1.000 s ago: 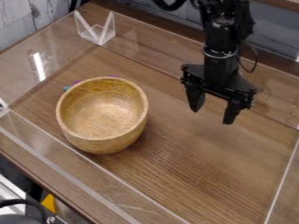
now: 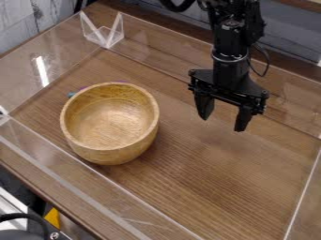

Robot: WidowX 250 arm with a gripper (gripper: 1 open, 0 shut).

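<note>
A black robot arm hangs down from the top into the right half of the camera view, its gripper [image 2: 226, 111] low over the wooden table with two dark fingers pointing down and apart. No object shows between the fingers. A large tan oval bowl [image 2: 111, 105] sits on the left part of the table and looks empty.
A small coloured item [image 2: 78, 91] lies left of the bowl, partly indistinct. A clear plastic corner piece stands at the back left. The front and right of the table [image 2: 201, 187] are bare. A dark cable shows at the bottom left corner.
The arm and gripper have shifted very slightly to the left. The bowl and other things have not moved.
</note>
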